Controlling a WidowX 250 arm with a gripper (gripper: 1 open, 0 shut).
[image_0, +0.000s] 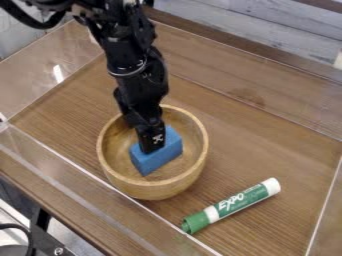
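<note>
A wooden bowl sits on the table, holding a blue block near its middle. My black gripper reaches down from the upper left into the back of the bowl, over and just behind the block. It is open; its fingertips are dark and partly hard to make out against each other.
A green and white Expo marker lies on the table to the right of and in front of the bowl. The wooden table is otherwise clear behind and to the right. Cables run at the lower left.
</note>
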